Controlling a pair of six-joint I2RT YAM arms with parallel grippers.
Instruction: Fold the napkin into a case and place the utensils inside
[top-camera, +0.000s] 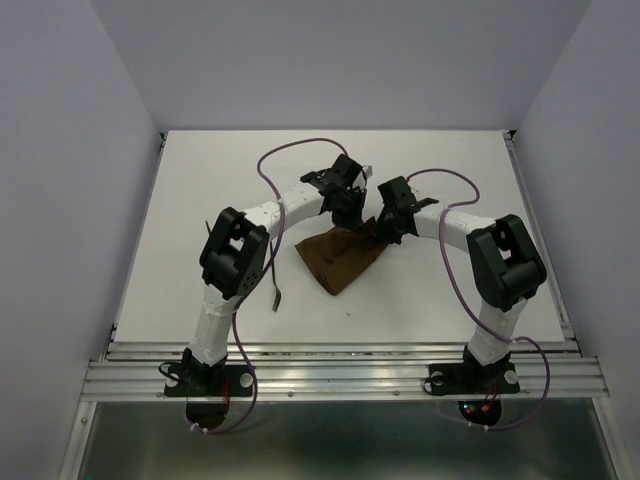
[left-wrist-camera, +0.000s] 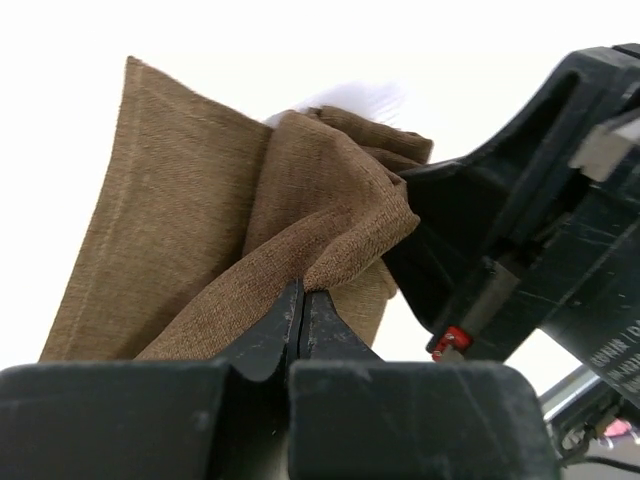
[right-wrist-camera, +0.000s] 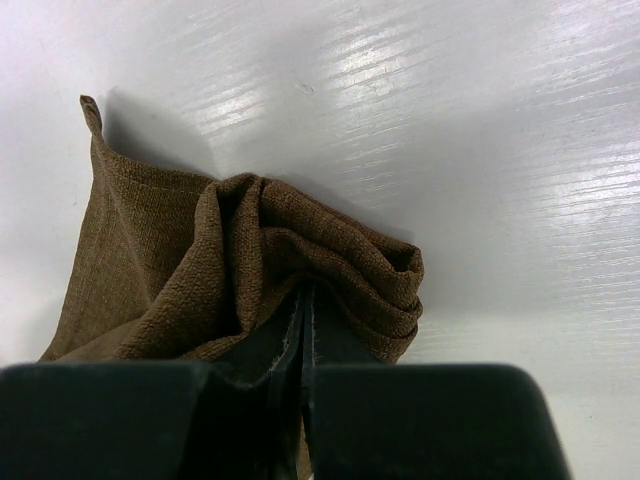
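Observation:
The brown napkin (top-camera: 335, 268) lies crumpled and folded at the table's middle, both grippers at its upper right part. My left gripper (top-camera: 352, 220) is shut on the napkin (left-wrist-camera: 170, 220); in the left wrist view its fingertips meet at a raised fold. My right gripper (top-camera: 385, 234) is beside it, shut; in the right wrist view its fingers sink into the napkin's bunched folds (right-wrist-camera: 150, 240). In the top view two long thin utensils (top-camera: 275, 297) lie left of the napkin, partly hidden by the left arm.
The white table (top-camera: 180, 170) is clear at the back, the right and the front. The two grippers are very close together, the right one showing at the right of the left wrist view.

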